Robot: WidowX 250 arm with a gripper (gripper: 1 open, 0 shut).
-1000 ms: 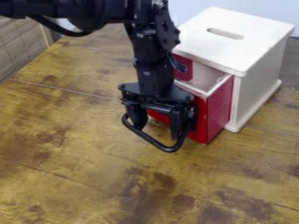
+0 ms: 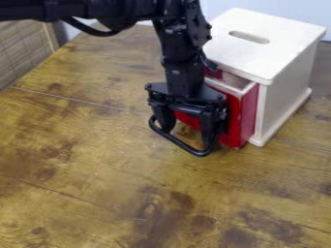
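Observation:
A white wooden box [image 2: 280, 68] with a slotted top stands at the right, with a red drawer [image 2: 235, 124] at the front of its lower part. My black gripper [image 2: 189, 124] is low over the drawer's front, covering much of it. Its fingers are hard to make out behind the black housing and looped bar, so whether it is open or shut does not show.
The wooden table [image 2: 91, 184] is clear to the left and in front. A wooden panel [image 2: 26, 58] runs along the back left edge.
My gripper has moved slightly right and back toward the box, and the drawer sits further into it, with less of its inside showing.

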